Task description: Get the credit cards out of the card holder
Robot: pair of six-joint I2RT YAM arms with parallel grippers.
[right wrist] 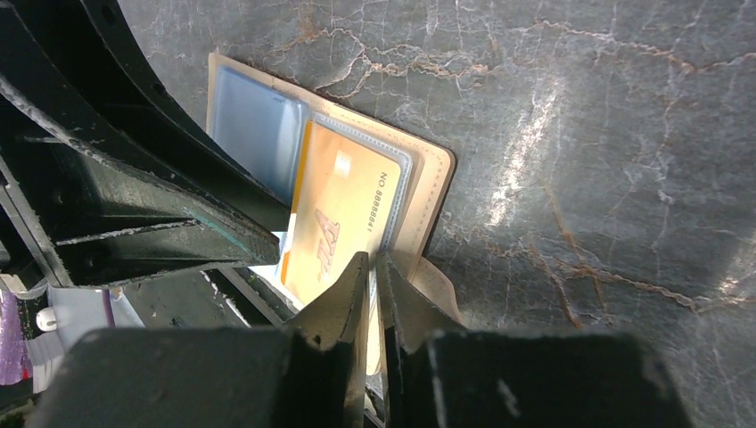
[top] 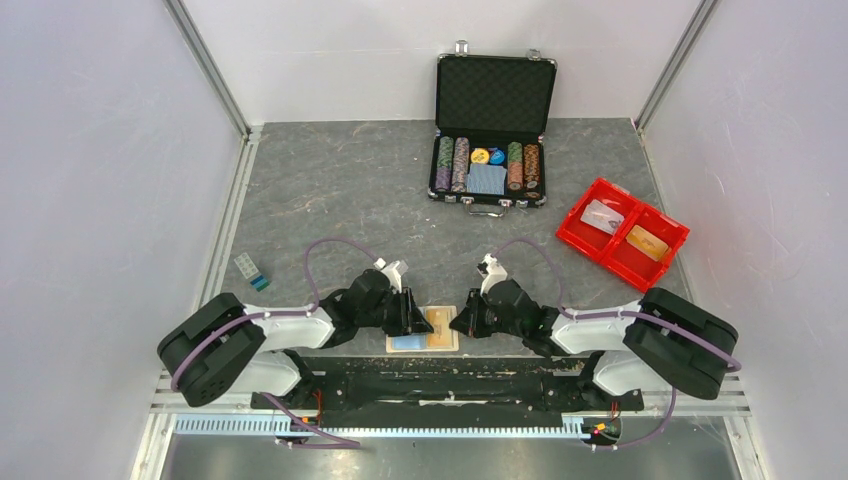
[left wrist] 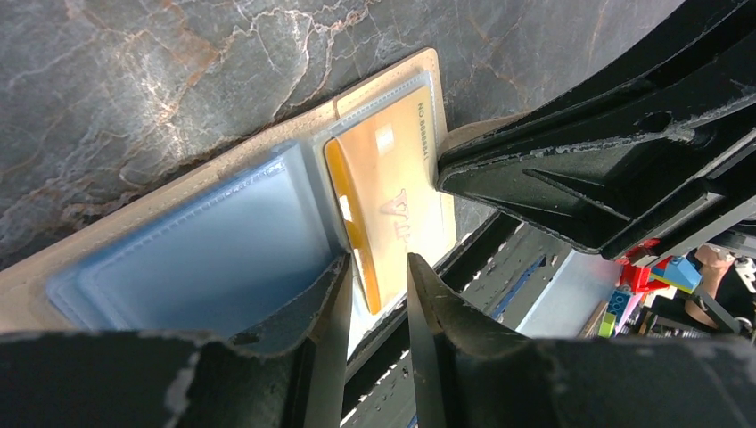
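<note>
The beige card holder (top: 455,348) lies open at the table's front edge, between both arms. A blue panel (left wrist: 214,254) fills its left half; a clear sleeve on its right half holds a yellow-orange card (left wrist: 383,178), whose bright edge (left wrist: 352,227) shows on the panel's side. In the left wrist view my left gripper is part open over that edge, with no card visibly held between its fingertips. My right gripper is at the sleeve's right border, its fingertips close together with a narrow gap; whether they pinch the sleeve cannot be told.
At the right stands a red two-compartment tray (top: 600,262) with a whitish card (top: 602,216) and an orange card (top: 648,243) inside. An open poker-chip case (top: 495,95) is at the back, a small grey-blue item (top: 251,270) at left. The table's middle is bare.
</note>
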